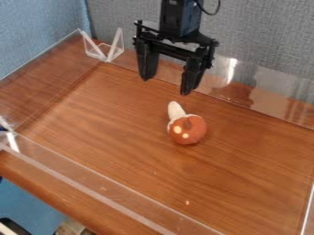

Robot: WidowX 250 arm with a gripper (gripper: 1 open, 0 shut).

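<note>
My black gripper (166, 73) hangs open over the back middle of the wooden surface, its two fingers wide apart with nothing between them. Below it and a little to the right, a small toy mushroom (186, 129) with an orange spotted cap and a pale stem lies on its side on the wood, apart from the gripper.
The wooden tray floor (123, 165) is otherwise clear, edged by transparent walls at back, front and right. A white wire-like object (108, 48) stands at the back left corner. Dark items lie outside at the lower left.
</note>
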